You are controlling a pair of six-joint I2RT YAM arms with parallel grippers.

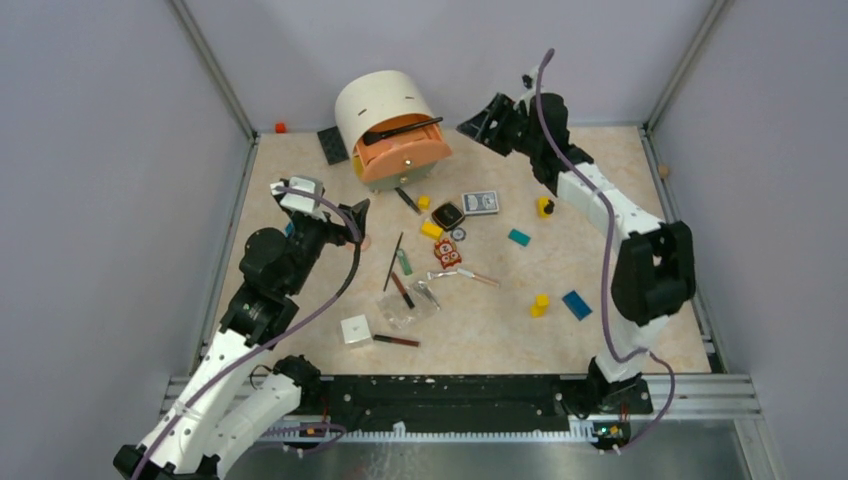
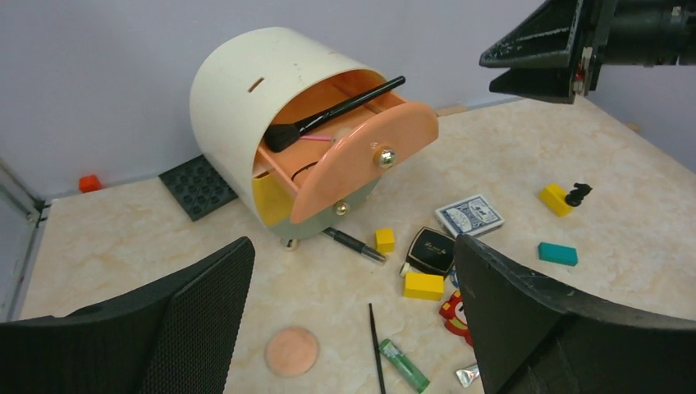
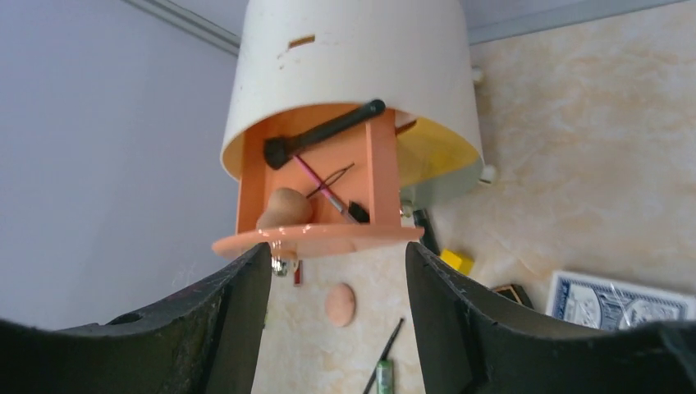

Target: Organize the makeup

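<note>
The cream makeup organizer (image 1: 382,100) stands at the back with its peach drawer (image 2: 361,152) pulled out. A black brush (image 2: 336,111) lies across the drawer, over a pink brush and other items (image 3: 283,209). My left gripper (image 1: 350,215) hangs open over the left of the table, facing the organizer. My right gripper (image 1: 480,125) is raised to the right of the organizer, open, facing the drawer. Loose on the table are a pencil (image 2: 375,345), a green tube (image 2: 402,364), a black compact (image 2: 431,250) and a pink disc (image 2: 291,350).
A card box (image 2: 468,215), yellow blocks (image 2: 423,285), a teal block (image 2: 557,254), a white cube (image 1: 355,330) and several other small items cover the middle. A dark grid tray (image 1: 333,145) lies left of the organizer. The right front has some free room.
</note>
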